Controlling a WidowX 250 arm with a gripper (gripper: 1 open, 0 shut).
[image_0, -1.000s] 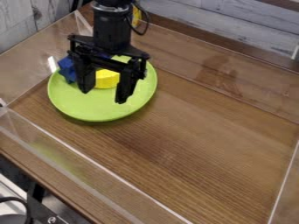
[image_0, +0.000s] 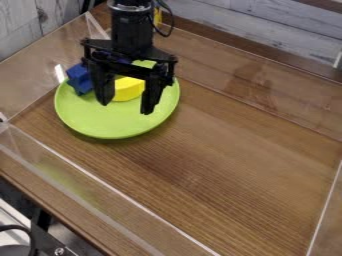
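Observation:
A green plate (image_0: 104, 122) lies on the wooden table at the left. On it are a blue block (image_0: 79, 78) at the back left and a yellow object (image_0: 128, 89) beside it, partly hidden by the gripper. My black gripper (image_0: 128, 92) stands open above the plate, over the yellow object. Whether its fingers touch the yellow object cannot be told.
The wooden table (image_0: 234, 160) is clear to the right and front. A pale wall runs along the back and left. Another small yellow thing shows at the top behind the arm. A black cable lies at the lower left.
The gripper has shifted slightly over the plate, its fingers standing a little differently around the yellow object. The plate and objects look nearly unmoved.

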